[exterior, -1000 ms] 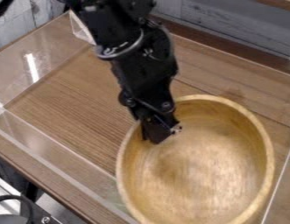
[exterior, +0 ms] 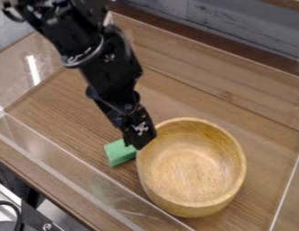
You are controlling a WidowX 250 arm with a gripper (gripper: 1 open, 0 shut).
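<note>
A round wooden bowl point(exterior: 191, 171) sits on the wooden table at the lower right, empty inside. A small green block point(exterior: 120, 153) lies just left of the bowl's rim. My black gripper point(exterior: 137, 131) hangs over the table just above and behind the block, beside the bowl's upper left rim; it is open, with nothing seen between its fingers.
The wooden table point(exterior: 248, 99) has free room behind the bowl and to the left. A dark wall edge runs along the back. A clear edge strip runs along the front left, with a dark cable at the lower left corner.
The bowl now looks much smaller and lower, no longer filling the area under my gripper. The green block now shows beside it. The gripper has shifted slightly.
</note>
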